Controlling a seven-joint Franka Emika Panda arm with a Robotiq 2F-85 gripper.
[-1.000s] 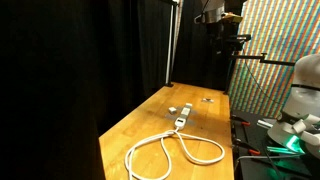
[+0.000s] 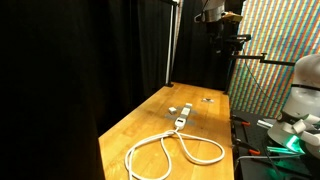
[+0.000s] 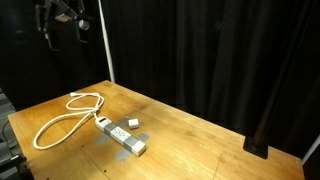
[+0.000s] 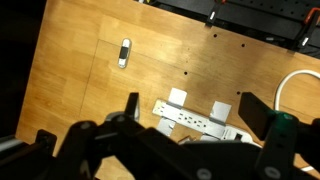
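A white power strip (image 3: 121,135) lies flat on the wooden table, and its white cord (image 3: 55,118) loops away from one end. Close beside it sits a small white block (image 3: 133,123), also visible as a block (image 2: 172,109) in exterior view 1. High above the table hangs my gripper, open, its dark fingers (image 4: 271,120) spread wide and nothing between them. Seen from the wrist, the strip (image 4: 190,118) runs below the gap, partly hidden by the gripper.
A small light object with a dark middle lies apart on the table. Pale flat patches (image 4: 177,97) show around the strip. Black curtains (image 3: 200,60) hang behind the table. Much of the table (image 3: 210,150) is bare on the right in exterior view 2.
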